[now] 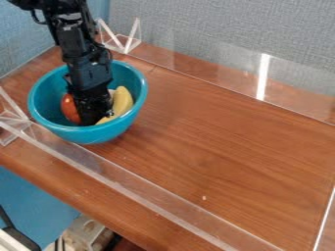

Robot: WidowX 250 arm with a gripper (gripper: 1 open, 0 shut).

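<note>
My black gripper point(92, 103) reaches down into a teal bowl point(92, 135) at the left of the wooden table. A red-orange object point(70, 110) lies in the bowl on the gripper's left, and a yellow banana-like object point(121, 102) on its right. The fingertips are hidden among these things, so whether they hold anything cannot be seen.
The table point(222, 147) is bare to the right of the bowl. Clear plastic walls edge it at the back and front, with clear plastic braces point(120, 39) at the left corners. A grey wall stands behind.
</note>
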